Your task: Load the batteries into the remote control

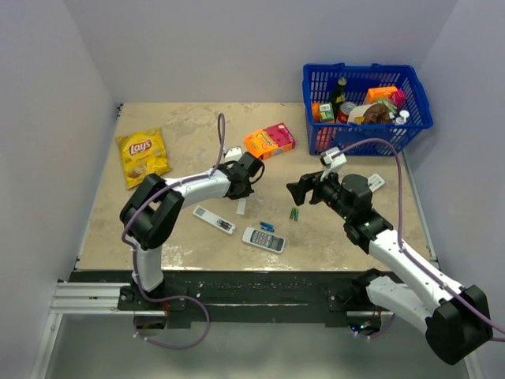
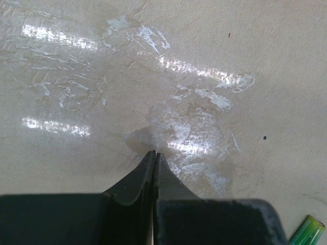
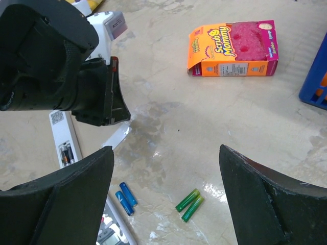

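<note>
Face down at the left, a white remote point(image 1: 214, 219) shows its battery compartment uncovered, with dark shapes inside point(image 3: 66, 153) that I cannot make out surely. A white strip like a cover point(image 3: 117, 136) lies beside it. My left gripper is shut near that strip, nothing showing between its fingers. Two blue batteries point(image 3: 127, 198) lie side by side near a second remote point(image 1: 263, 240), keypad up. To their right are two green batteries; one green battery point(image 2: 307, 232) shows at the left wrist view's corner. My right gripper stands open and empty.
An orange and pink sponge box point(image 1: 270, 141) and a yellow chip bag point(image 1: 144, 156) lie toward the back. A full blue basket point(image 1: 368, 135) stands back right. Partly behind my right arm is a white object point(image 1: 375, 181). The table's front right is clear.
</note>
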